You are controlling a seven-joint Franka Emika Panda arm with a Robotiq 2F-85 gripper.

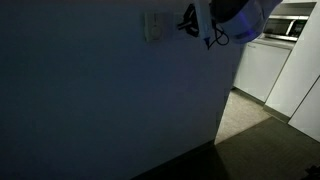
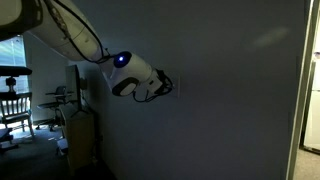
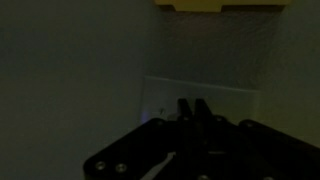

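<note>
A pale wall plate (image 1: 157, 26) is fixed to the wall; it looks like a switch or outlet plate. In exterior view 1 my gripper (image 1: 181, 24) is close to the wall, just right of that plate. In exterior view 2 the gripper (image 2: 171, 86) reaches the wall from the left. The wrist view is very dark: a light rectangular plate (image 3: 160, 98) lies behind the dark fingers (image 3: 184, 106), which stand nearly together over it. The gripper looks shut. Darkness hides whether anything small is between the fingertips or whether they touch the plate.
Bare wall (image 1: 90, 100) spreads around and below the gripper. A white cabinet (image 1: 263, 70) and a microwave (image 1: 283, 27) stand in the room beyond the wall's edge. Chairs (image 2: 14, 105) are at the far left in exterior view 2.
</note>
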